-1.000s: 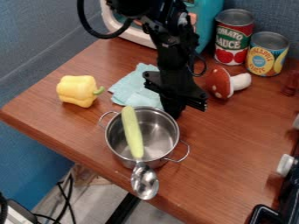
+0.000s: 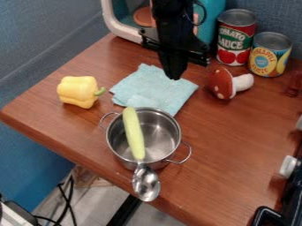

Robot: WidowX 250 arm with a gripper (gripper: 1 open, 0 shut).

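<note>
The black gripper hangs at the back middle, above the far side of a folded light-blue cloth; its finger state is hard to make out. A steel pot stands at the front middle, with a pale yellow-green corn-like vegetable lying in it, tilted. A spoon or ladle is at the pot's front. A yellow pepper sits left of the cloth, and a red-and-white mushroom lies to its right.
A tomato can and a second can stand at the back right, beside a teal appliance. A black object occupies the front right edge. The right middle table is fairly clear.
The gripper has moved up and back, away from the pot and over the cloth's far side. The objects on the table look unmoved.
</note>
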